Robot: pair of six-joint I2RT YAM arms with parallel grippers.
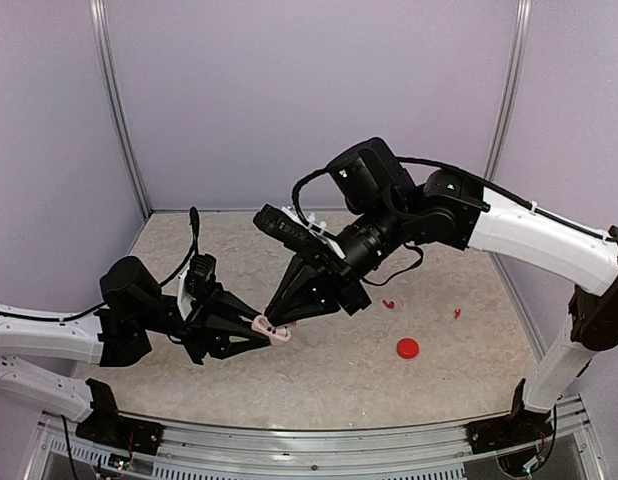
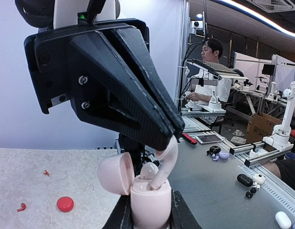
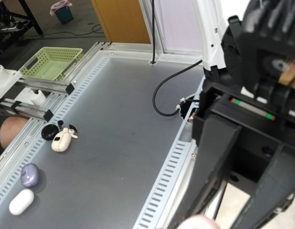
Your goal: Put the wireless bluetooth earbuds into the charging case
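My left gripper (image 1: 251, 336) is shut on the pink charging case (image 2: 150, 208), whose lid (image 2: 114, 174) stands open. A pink earbud (image 2: 163, 169) is at the case's opening, its upper end right at the tips of my right gripper, which points down onto it from above. A second rounded pink piece (image 2: 148, 170) shows inside the opening. In the top view the right gripper's tips meet the case (image 1: 272, 330); it is shut. Whether the earbud is between its fingertips or just under them is hard to tell.
A red round case (image 1: 407, 348) and small red earbuds (image 1: 388, 304) (image 1: 457, 313) lie on the table to the right. The rest of the tabletop (image 1: 339, 390) in front is clear.
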